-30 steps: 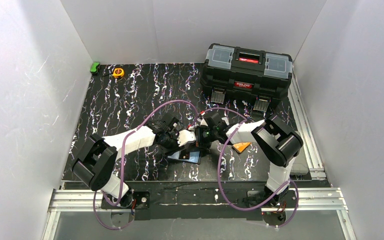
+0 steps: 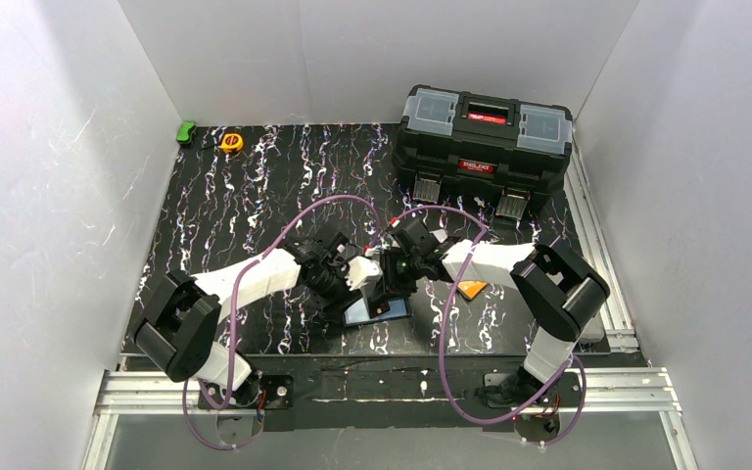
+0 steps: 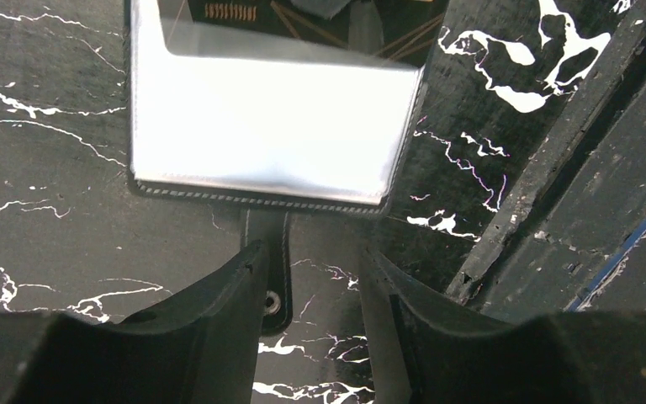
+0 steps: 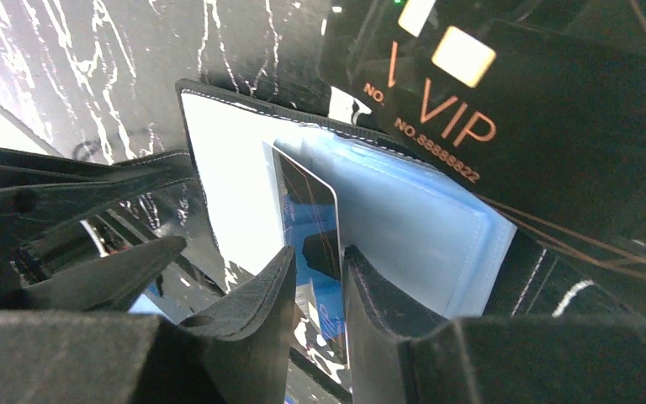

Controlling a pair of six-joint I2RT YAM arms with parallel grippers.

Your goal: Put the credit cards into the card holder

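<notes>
The card holder (image 2: 389,308) lies opened out near the table's front edge, its pale sleeves (image 4: 404,210) uppermost. A dark card (image 4: 311,220) stands partly out of a sleeve, its lower part running between the parted fingers of my right gripper, close beside the right-hand finger. A black VIP card (image 4: 547,126) shows past the holder's far side. In the left wrist view, a white sleeve (image 3: 269,126) and a black snap strap (image 3: 277,261) lie ahead of my left gripper, which is open with its left finger overlapping the strap.
An orange-yellow item (image 2: 471,289) lies right of the grippers, under the right arm. A black toolbox (image 2: 485,147) fills the back right, and a tape measure (image 2: 231,143) sits back left. Clear marble surrounds the holder's left side.
The holder has shifted to the right and turned slightly, its right end now farther from the front edge relative to its left. My right gripper is slightly farther right, my left one farther toward the front; the right arm's elbow has moved outward.
</notes>
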